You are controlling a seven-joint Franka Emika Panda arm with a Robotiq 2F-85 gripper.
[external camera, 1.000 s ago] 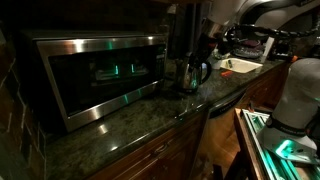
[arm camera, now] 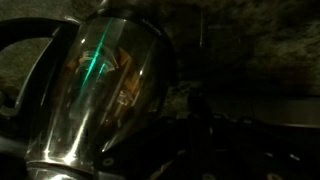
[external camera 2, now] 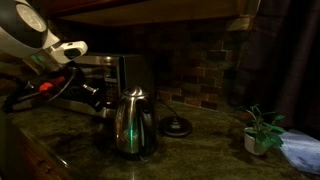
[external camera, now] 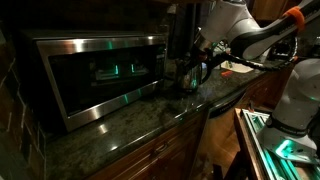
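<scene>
A shiny metal kettle [external camera 2: 135, 125] stands upright on the dark counter, its black base toward the bottom. The wrist view shows the kettle [arm camera: 105, 85] close up on the left, with its black handle [arm camera: 20, 95] at the left edge. Beside the kettle in exterior view 2, my gripper [external camera 2: 98, 101] is up near its top on the left. Very dark in the wrist view, the gripper looks shut, and nothing shows between its fingers. In exterior view 1 the kettle is partly hidden by the arm.
A microwave [external camera: 100, 75] stands against the wall behind the counter. To the kettle's right lie a round black base [external camera 2: 175, 126] and a potted plant [external camera 2: 262, 130].
The arm's wrist has tilted and come lower, closer to the kettle, and covers more of it in exterior view 1. The kettle appears not to have moved.
</scene>
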